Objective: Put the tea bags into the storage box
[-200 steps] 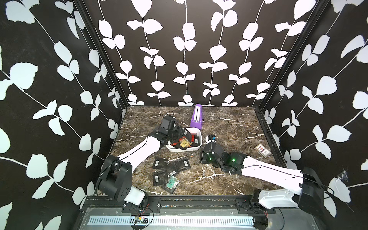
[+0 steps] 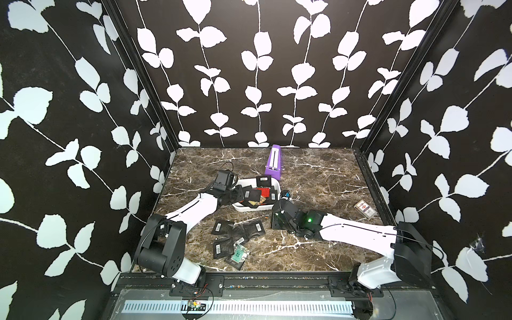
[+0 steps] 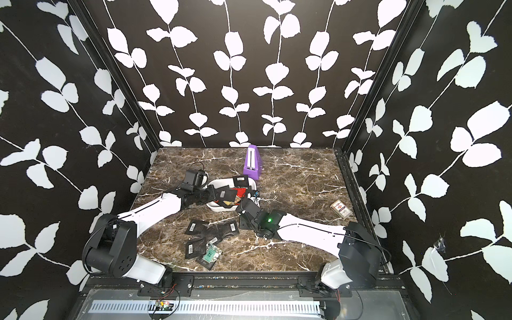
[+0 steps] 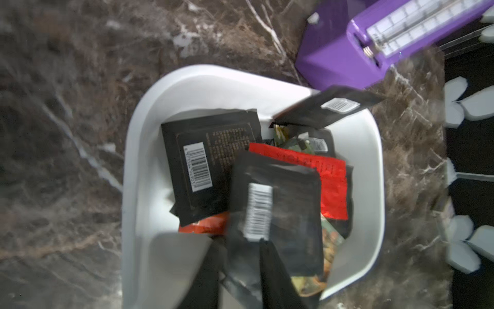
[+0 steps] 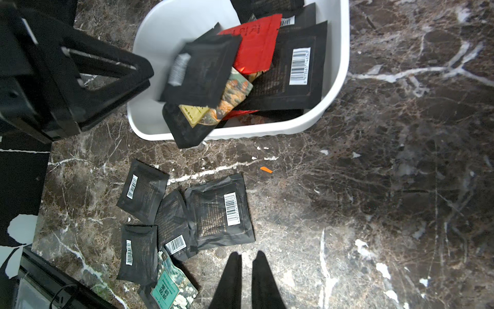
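The white storage box holds several tea bags, among them a red one. My left gripper is over the box, its fingers parted. Just beyond its tips is a black tea bag, blurred in the right wrist view and above the other bags; whether it still touches a finger is unclear. Several black tea bags and one with a green label lie in a loose cluster on the table in front of the box. My right gripper hangs above the table right of that cluster, shut, nothing visible between its fingers.
A purple metronome-like object stands behind the box. One black bag leans over the box's rim. At the far right lies a small card pack. The table's right side is mostly clear.
The left gripper has drawn back slightly to the left and lower, and a black bag now shows over the box contents beside it. The right arm has moved left, nearer the cluster.
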